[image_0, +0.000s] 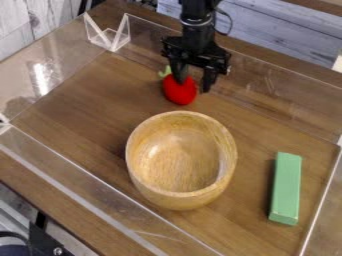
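Observation:
A red, strawberry-like object (181, 92) with a green top sits on the wooden table, upper centre. My black gripper (193, 75) is lowered over it, fingers around or just above its upper part; whether they touch it cannot be told. A large wooden bowl (181, 160) stands below in the view.
A long green block (285, 188) lies at the right. Clear walls edge the table, with a clear bracket (110, 32) at the upper left. The left half of the table is bare.

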